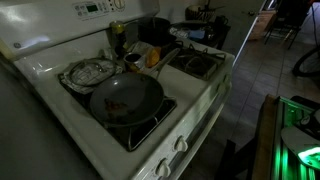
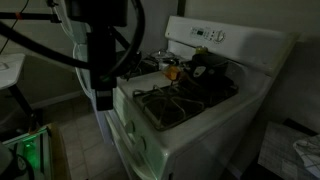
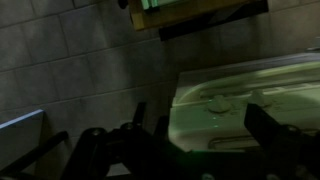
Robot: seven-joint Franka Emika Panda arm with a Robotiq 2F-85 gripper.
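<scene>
My gripper stands open in the wrist view, its dark fingers spread apart with no object visible between them. Beneath it are the pale stove front with knobs (image 3: pixel 219 104) and the tiled floor. In exterior view 2 a large black part of the arm (image 2: pixel 103 45) fills the upper left, close to the camera. A dark frying pan (image 1: pixel 127 100) rests on a front burner of the white stove (image 1: pixel 190 107), with small reddish-brown bits (image 1: pixel 114 107) in it. The gripper is out of exterior view 1.
Behind the frying pan lies a round silvery item (image 1: pixel 88 72). A dark bottle (image 1: pixel 118 38), an orange-brown jar (image 1: pixel 153 57) and a dark pot (image 1: pixel 149 28) stand farther along the stovetop. One burner grate (image 1: pixel 198 64) is bare. A wooden edge (image 1: pixel 265 145) borders the floor.
</scene>
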